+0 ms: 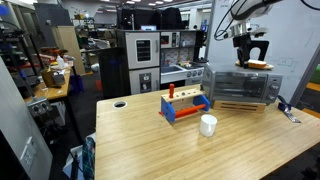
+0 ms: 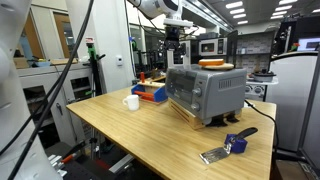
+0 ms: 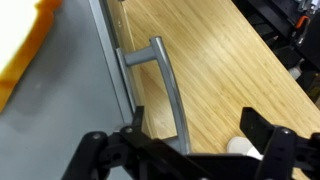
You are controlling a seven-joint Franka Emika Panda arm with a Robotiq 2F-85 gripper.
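A silver toaster oven [image 1: 240, 84] stands at the right of the table on a wooden base. My gripper is open above the oven's front edge, its two black fingers spread wide. In the wrist view the grey oven handle [image 3: 172, 88] runs through the gap between the fingers, seen from above; how far below them it lies is hard to judge. Nothing is held. On top of the oven sits an orange and white dish-like item [image 2: 214, 62], beside the gripper. A white mug [image 1: 208, 125] stands upright on the table in front of the oven.
A blue rack [image 1: 185, 105] with a red item stands left of the oven. Right of the oven lie a metal spatula [image 2: 214, 155] and a dark blue object [image 2: 236, 144]. The table's front and left are mostly clear.
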